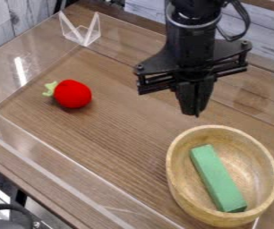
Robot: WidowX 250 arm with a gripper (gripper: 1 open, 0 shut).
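The black gripper point(192, 104) hangs over the upper middle of the table, shut, with nothing seen between its fingers. A green rectangular block point(215, 177) lies inside a pale wooden bowl point(175, 179) at the lower right, below the gripper. A red strawberry-like object point(72, 94) with a green top lies on the left part of the table.
A clear acrylic piece point(82, 27) stands at the back left. The middle and lower left of the wooden table point(104, 152) are bare. A cable point(8, 211) runs past the table's edge at the bottom left.
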